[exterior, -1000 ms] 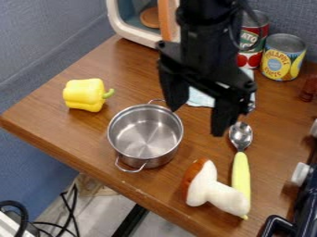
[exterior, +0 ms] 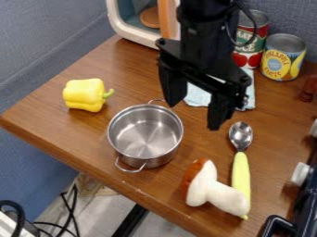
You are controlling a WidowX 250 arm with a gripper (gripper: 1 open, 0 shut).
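My black gripper (exterior: 196,104) hangs over the back middle of the wooden table, above and behind a steel pot (exterior: 145,136). Its fingers are open. A yellow pepper (exterior: 84,93) lies at the left. A spoon with a yellow handle (exterior: 242,174) lies right of the pot, and a white and orange mushroom-like object (exterior: 212,193) lies at the front right. A white cloth (exterior: 198,96) shows behind the gripper.
Cans (exterior: 283,59) and a small red jar (exterior: 310,89) stand at the back right. A white toy appliance (exterior: 130,18) is at the back. A black appliance (exterior: 301,204) borders the right edge. The table's front left (exterior: 62,130) is clear.
The arm and gripper have shifted a little upward and to the left in the view. The objects on the table have not moved.
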